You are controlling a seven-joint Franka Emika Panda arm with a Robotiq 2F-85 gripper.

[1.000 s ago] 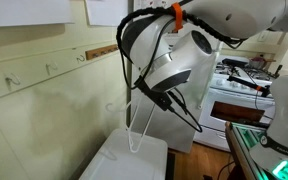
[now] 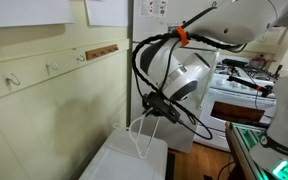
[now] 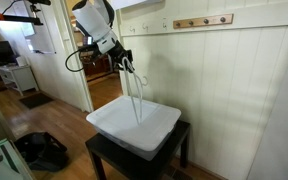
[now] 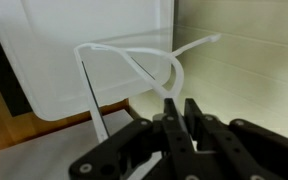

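A white clothes hanger [image 3: 136,100] hangs from my gripper [image 3: 124,64], above a white-lidded box. My gripper [image 2: 149,107] is shut on the hanger [image 2: 133,143] near its upper part. In the wrist view the dark fingers at the lower right meet the hanger [image 4: 134,49], whose long bars spread out in front of them. One slim end points toward the cream wall. The exact contact between the fingers and the plastic is hard to make out.
Below the hanger, the white box [image 3: 109,117] stands on a black table [image 3: 110,157]. Metal hooks [image 2: 52,67] and a wooden hook rack [image 2: 101,51] are fixed to the panelled wall. A stove [image 2: 239,95] is behind the arm.
In exterior view 1 my arm has come down and shifted a little to the right. The hanger has moved lower with it, closer to the box lid, and stays in my grip.
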